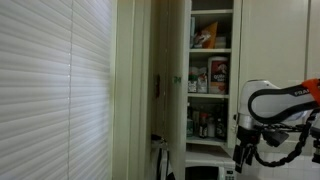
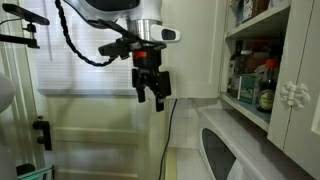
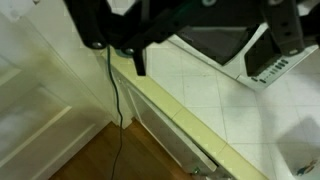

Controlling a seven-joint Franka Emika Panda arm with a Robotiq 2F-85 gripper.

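My gripper (image 2: 150, 99) hangs pointing down in front of the cupboard, with its fingers apart and nothing between them. In exterior view 1 the gripper (image 1: 243, 156) is low at the right, beside the open cupboard's lower shelves. Both dark fingers show at the top of the wrist view, spread apart. Below the shelves a white microwave (image 1: 210, 171) stands partly in view. The wrist view catches that microwave (image 3: 245, 45) beneath the gripper, partly covered by it.
The open cupboard (image 1: 211, 97) holds cans, bottles and packets on several shelves. Its tall door (image 1: 180, 85) stands open on the left. A cabinet door with a white knob (image 2: 294, 95) is at the right. A tiled counter (image 3: 205, 95) has bare room; a black cable (image 3: 121, 112) hangs past its edge.
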